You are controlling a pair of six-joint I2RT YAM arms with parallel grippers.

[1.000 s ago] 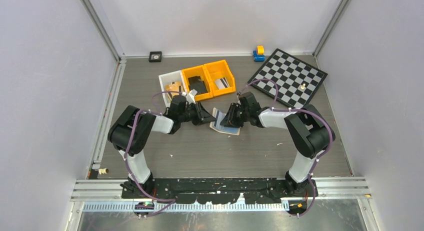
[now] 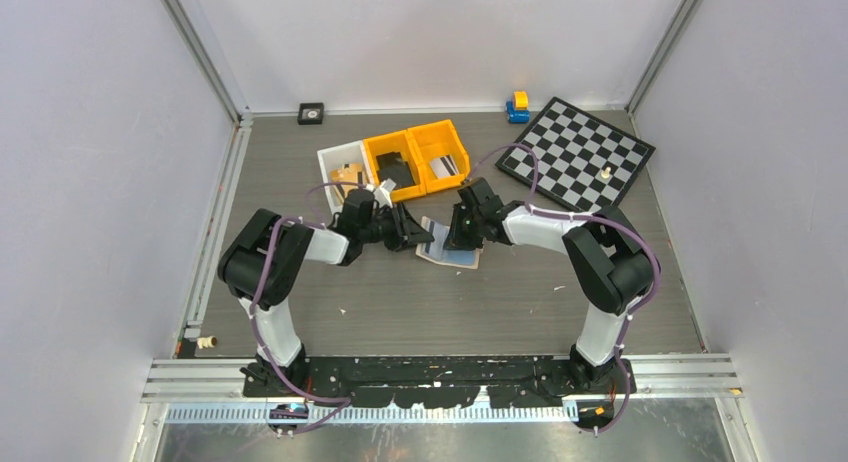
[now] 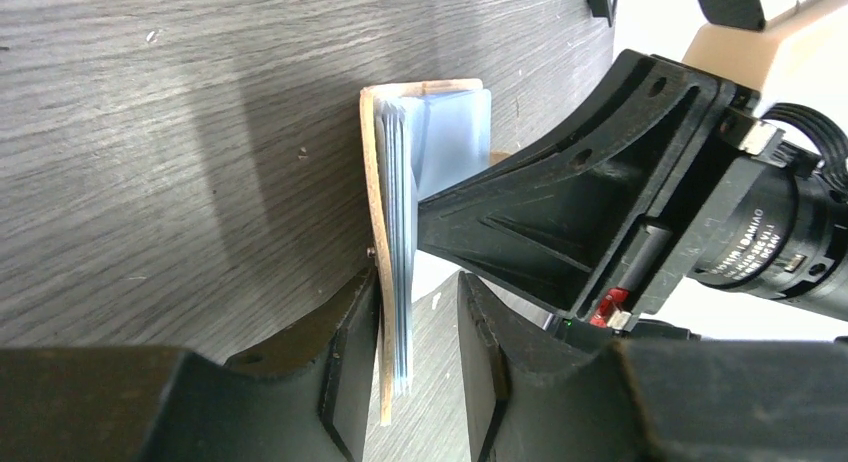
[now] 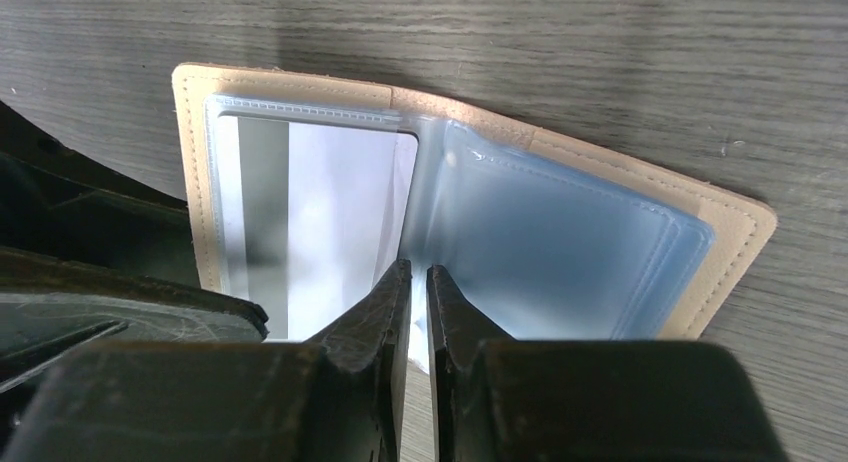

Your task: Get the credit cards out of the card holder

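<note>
The open card holder (image 2: 450, 262), tan-edged with bluish clear pockets, lies on the table between both grippers. A white card (image 4: 335, 207) with a grey stripe sits inside its left pocket in the right wrist view. No card shows in the visible part of the right pocket (image 4: 560, 252). My left gripper is open around the holder's upright left edge (image 3: 375, 212), whose sleeves fan apart; a gap shows on the right finger's side. Over the holder's middle fold is my right gripper, slightly open, with no card visible between its fingertips.
Behind the arms stand a white bin (image 2: 325, 162) and two orange bins (image 2: 452, 132), with cards inside. A chessboard (image 2: 580, 152) lies at the back right. Clear table (image 2: 430, 317) extends in front of the holder.
My right gripper has moved a little to the left over the holder. The holder's left edge has shifted slightly left, while the left arm looks nearly still.
</note>
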